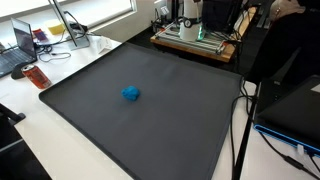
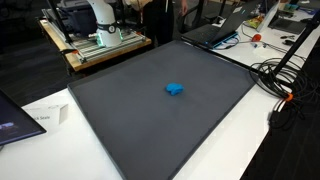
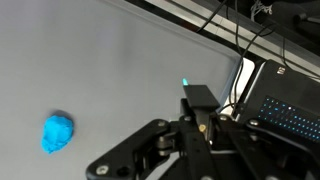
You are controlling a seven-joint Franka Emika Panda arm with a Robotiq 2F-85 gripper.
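A crumpled bright blue lump (image 3: 57, 132), perhaps cloth, lies on the grey mat at the left of the wrist view. The same blue lump (image 1: 130, 93) rests left of the mat's middle in exterior view 1, and exterior view 2 shows the blue lump (image 2: 174, 88) too. My gripper is shut, well to the right of the lump and apart from it. A thin cyan-tipped object (image 3: 185, 82) sticks out just past its fingers; most of it is hidden. Neither exterior view shows the fingers clearly.
The grey mat (image 1: 150, 130) is otherwise clear. A red can (image 1: 37, 77) and a laptop (image 1: 22, 45) stand off its left side. Black cables (image 3: 240, 50) and a dark keyboard device (image 3: 285, 105) lie beyond its edge. The white robot base (image 2: 105, 20) stands behind.
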